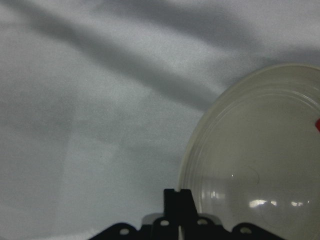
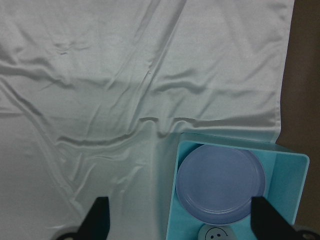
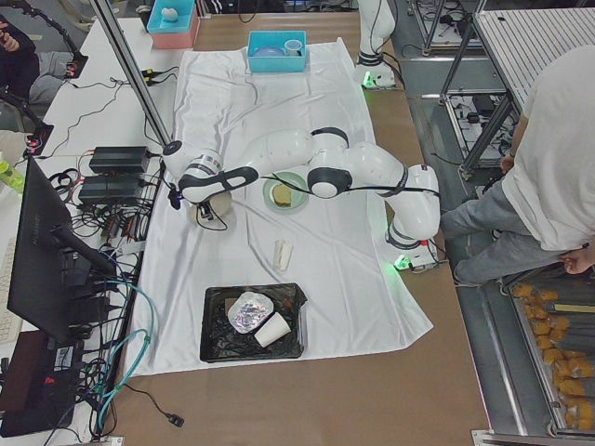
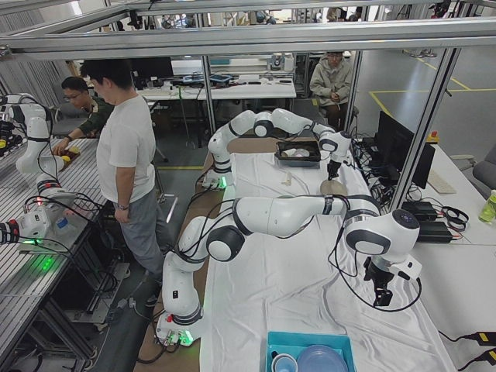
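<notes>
A pale round dish [image 1: 255, 150] with a small red piece well inside its rim lies on the white cloth. My left gripper is shut at the dish's near-side rim; whether the rim is between its fingers I cannot tell. In the camera right view this dish [image 4: 329, 188] sits under that gripper. My right gripper is open over the cloth, near a blue bin [image 2: 286, 192] holding a blue plate [image 2: 220, 180] and a cup with a face [image 2: 215, 233].
A green plate [image 3: 297, 202] with a yellow item, a small white item [image 3: 283, 255] and a black tray [image 3: 212, 344] with foil and a white cylinder are on the cloth. A monitor [image 3: 42, 260] borders one side; a person [image 3: 548, 167] stands on the other.
</notes>
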